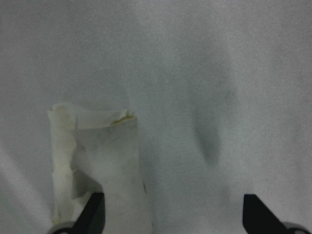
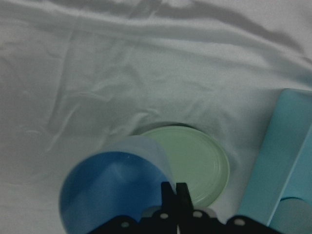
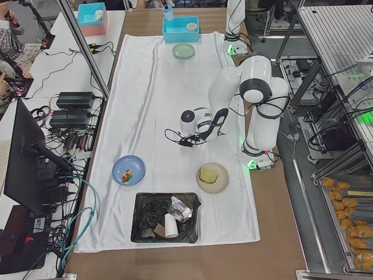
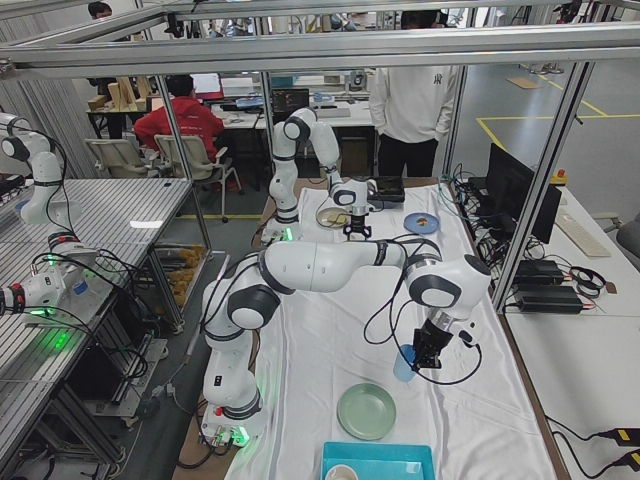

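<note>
My left gripper [image 3: 190, 141] is open, low over the white cloth, with a crumpled white paper piece [image 1: 102, 165] at its left finger in the left wrist view. My right gripper [image 4: 428, 350] is shut on a blue cup [image 4: 404, 365] [image 2: 109, 187], raised beside the turquoise bin [image 4: 375, 455] [image 2: 270, 156] and green plate [image 3: 183, 51] [image 2: 195, 156]. In the camera left view the cup [image 3: 168, 13] is at the top edge, above the bin.
Near the left arm lie a blue plate [image 3: 135, 164] with small coloured pieces, a beige plate [image 3: 213, 186] with yellow food, and a black-lined tray [image 3: 193, 216] with rubbish. The cloth's middle between both ends is largely clear.
</note>
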